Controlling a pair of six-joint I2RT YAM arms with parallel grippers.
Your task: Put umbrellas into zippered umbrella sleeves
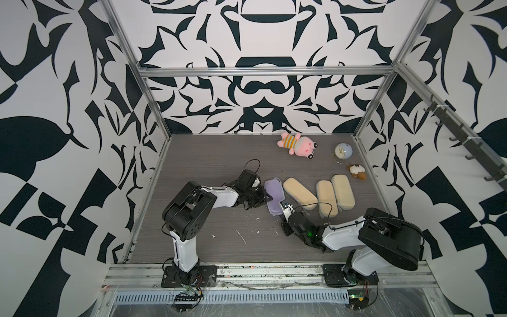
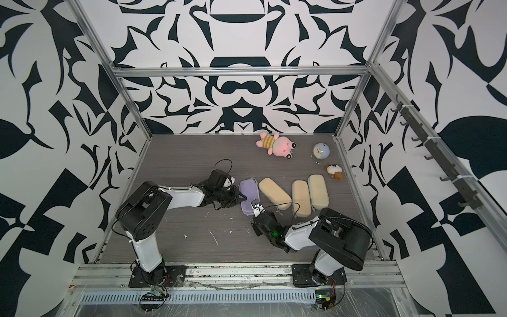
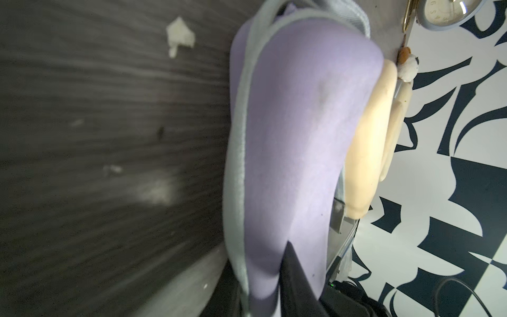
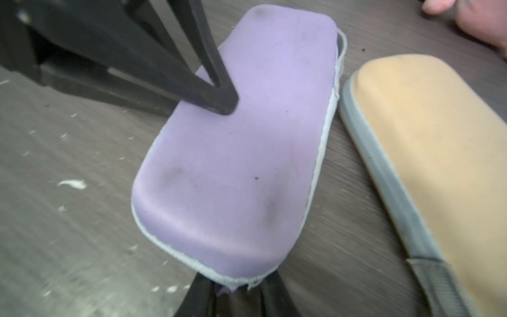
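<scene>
A lilac zippered sleeve with pale trim lies mid-table. My left gripper is on its left side; in the left wrist view the dark fingertips press against the sleeve, and whether they grip it is unclear. My right gripper is at the sleeve's near end; in the right wrist view its fingers are mostly hidden below that end, so their hold cannot be told. Three cream sleeves lie to the right, one angled, two side by side. No loose umbrella is recognisable.
A pink striped plush toy lies at the back. A round clock and a small brown-and-white toy sit at back right. The left rear and near-middle table are mostly clear, with small scraps in front.
</scene>
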